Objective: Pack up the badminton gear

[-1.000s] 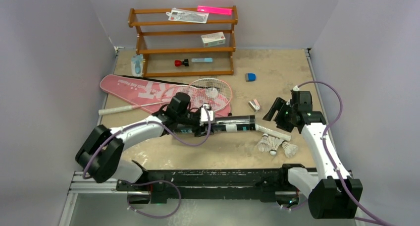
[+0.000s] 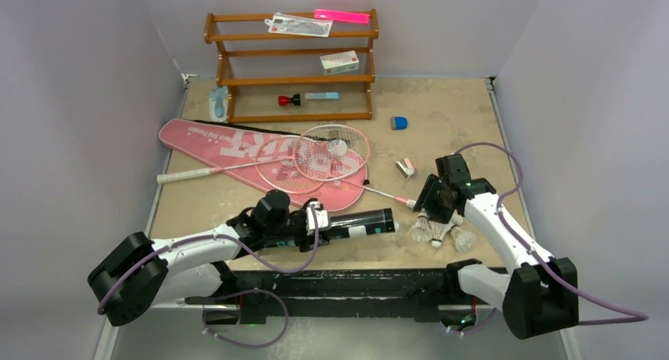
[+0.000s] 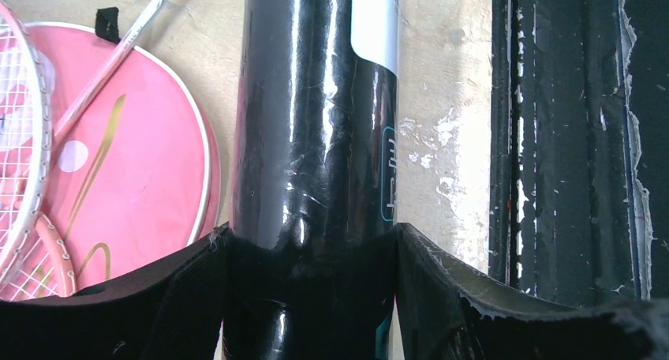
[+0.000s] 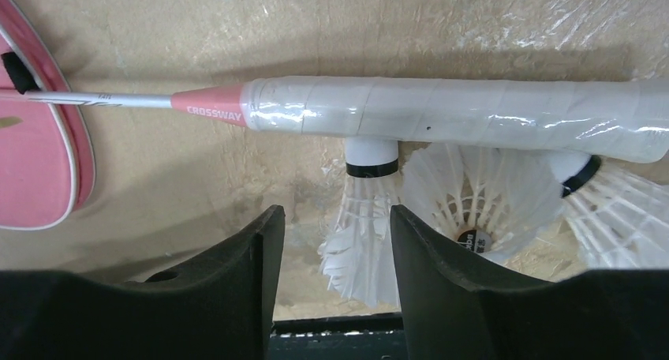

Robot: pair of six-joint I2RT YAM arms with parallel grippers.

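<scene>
A black shuttlecock tube (image 2: 363,224) lies near the front edge, my left gripper closed around it, one finger on each side. My right gripper is open, low over several shuttlecocks (image 4: 479,198) and the white grip (image 4: 442,111) of a racket, with nothing between its fingers but the view of a shuttlecock below. Two rackets (image 2: 331,127) overlap on the pink racket bag (image 2: 197,143) at the middle left.
A wooden rack (image 2: 292,81) with small items stands at the back. A blue object (image 2: 398,123) and a small silver-and-pink object (image 2: 405,167) lie on the clear right-middle surface.
The tube has moved toward the front and left with my left gripper. My right gripper has moved left and down over the racket grip and shuttlecocks.
</scene>
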